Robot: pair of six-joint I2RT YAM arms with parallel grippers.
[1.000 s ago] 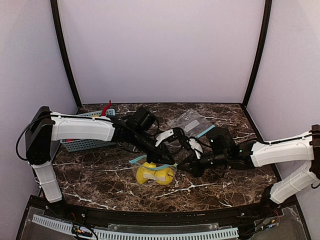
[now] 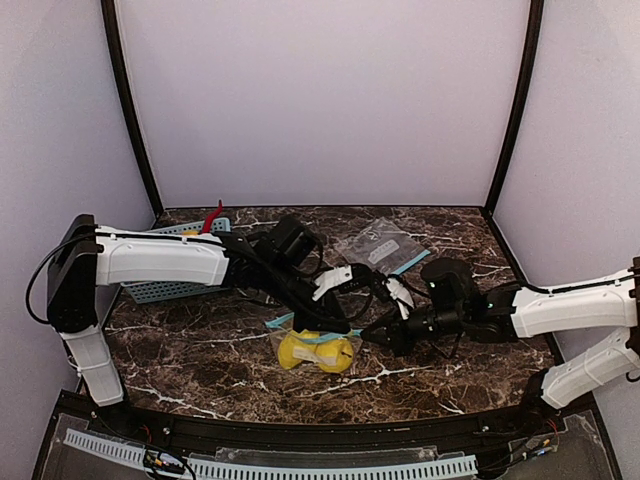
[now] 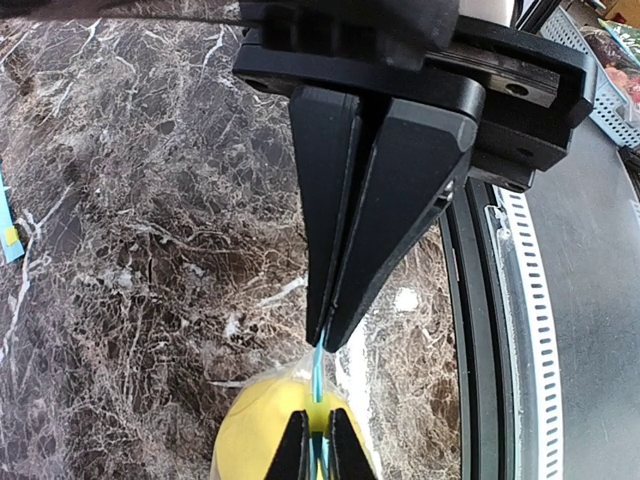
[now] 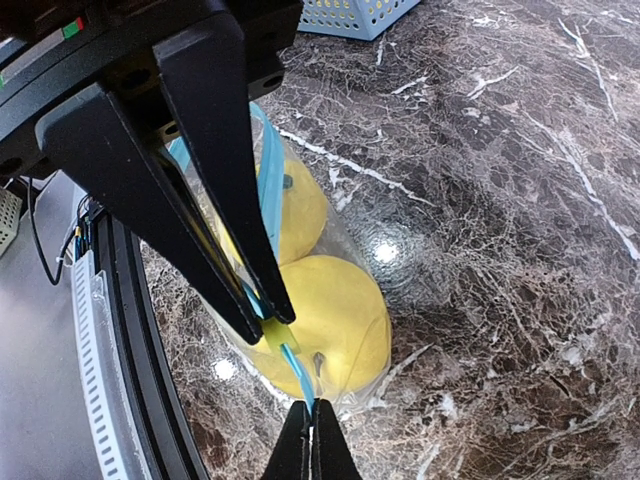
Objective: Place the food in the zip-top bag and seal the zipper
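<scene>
A clear zip top bag with a blue zipper (image 2: pixel 318 339) lies near the table's front, with two yellow food pieces (image 2: pixel 335 356) inside. My left gripper is shut on the yellow slider (image 4: pixel 280 336), close to one end of the blue zipper. Just beyond it, my right gripper is shut on the thin blue zipper end (image 4: pixel 296 368). The two sets of fingertips are very close together. In the right wrist view the zipper strips still stand apart on the far side of the left gripper. The left arm covers part of the bag in the top view.
Behind the grippers lies a second clear bag with a blue edge (image 2: pixel 385 245), flat on the table. A blue-grey basket (image 2: pixel 165 291) with items in it stands at the back left. Clear marble surface (image 2: pixel 200 365) extends to the front left.
Both grippers and the bag have shifted a little to the right over the last second. The basket and the second bag have stayed in place.
</scene>
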